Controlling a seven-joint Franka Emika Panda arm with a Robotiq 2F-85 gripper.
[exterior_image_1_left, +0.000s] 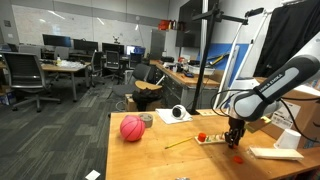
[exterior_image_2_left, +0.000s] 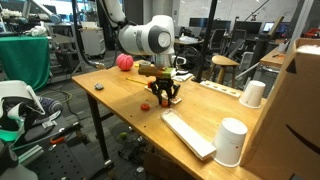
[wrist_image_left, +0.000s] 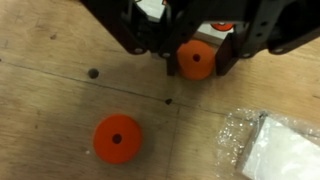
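An orange-red disc (wrist_image_left: 196, 62) sits between the fingertips of my gripper in the wrist view. The fingers flank it closely, but how firmly they touch it is hard to judge. A second orange-red disc (wrist_image_left: 117, 139), with a dark hole in its middle, lies apart on the wood; exterior view 2 shows this loose disc (exterior_image_2_left: 145, 107) beside my lowered gripper (exterior_image_2_left: 165, 103). Behind the fingers, another red piece (wrist_image_left: 222, 26) shows partly. Exterior view 1 has my gripper (exterior_image_1_left: 234, 142) low at a pale wooden board (exterior_image_1_left: 211, 141).
Crinkled clear plastic with a white block (wrist_image_left: 285, 155) lies near the gripper. A long white box (exterior_image_2_left: 188, 134) and white cups (exterior_image_2_left: 230, 141) stand closer to the cardboard. Across the table are a pink ball (exterior_image_1_left: 132, 128) and a yellow stick (exterior_image_1_left: 180, 143). The table's left part is mostly clear.
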